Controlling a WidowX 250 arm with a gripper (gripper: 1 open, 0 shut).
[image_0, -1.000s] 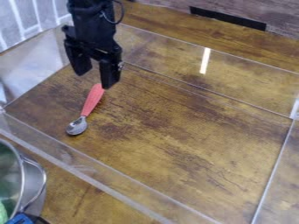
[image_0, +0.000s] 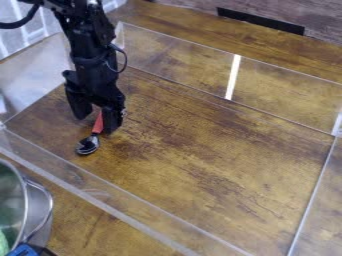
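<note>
A spoon with a red handle (image_0: 98, 125) and a metal bowl end (image_0: 87, 146) lies on the wooden board at the left. The black gripper (image_0: 96, 112) is lowered over the handle, open, its fingers either side of or just above it, hiding much of the red part. Whether the fingers touch the spoon I cannot tell.
A metal pot (image_0: 24, 210) stands at the lower left, outside a clear low barrier. The middle and right of the wooden board (image_0: 214, 160) are bare.
The gripper has come down and toward the front, over the red handle, which it now partly covers. The spoon appears unmoved.
</note>
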